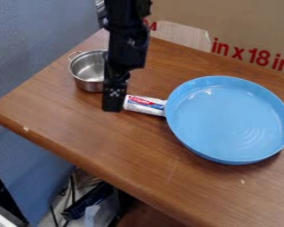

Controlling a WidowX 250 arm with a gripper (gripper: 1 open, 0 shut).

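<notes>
My black gripper [116,93] hangs vertically over the wooden table, its tip low beside a steel pot [86,78] and at the left end of a white toothpaste tube [147,105]. The gripper's fingers are dark and side-on, so whether they are open or shut cannot be made out. The tube's left end is partly behind or at the gripper. Its right end touches or nearly touches the rim of a blue plate [230,120].
The wooden table [121,151] is bare in front. A cardboard box [240,35] with red print stands behind. The table's left edge borders a blue-grey panel, with dark items on the floor below.
</notes>
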